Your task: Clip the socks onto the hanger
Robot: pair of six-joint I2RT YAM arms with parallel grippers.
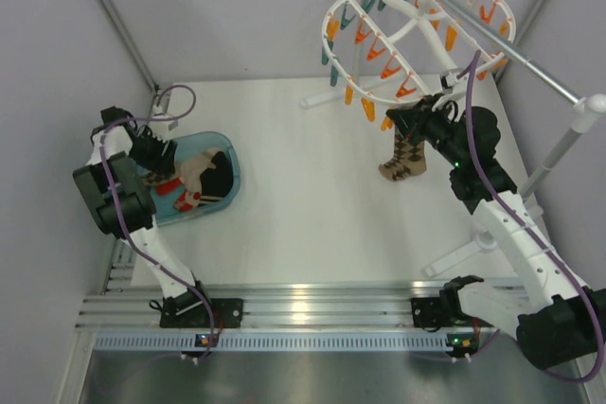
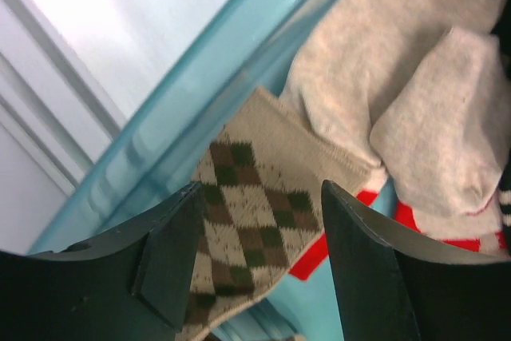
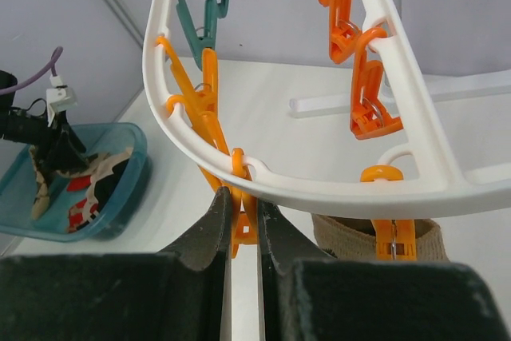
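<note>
A brown argyle sock (image 2: pixel 254 189) lies in the blue bin (image 1: pixel 236 177), its cuff toward the bin wall. My left gripper is open over it, one finger on each side of the sock. On the right, the white round hanger (image 1: pixel 421 94) carries many clips. Another argyle sock (image 1: pixel 405 160) hangs from it by an orange clip (image 3: pixel 395 237). My right gripper is shut on an orange clip (image 3: pixel 238 189) at the hanger's near rim, left of the hanging sock in the right wrist view.
Inside the bin lie a grey-beige sock (image 2: pixel 455 125), a red-and-white sock (image 1: pixel 186 201) and a black one (image 1: pixel 217 180). A metal bar (image 1: pixel 492 26) crosses above the hanger. Between bin and hanger, the white table (image 1: pixel 303 196) is clear.
</note>
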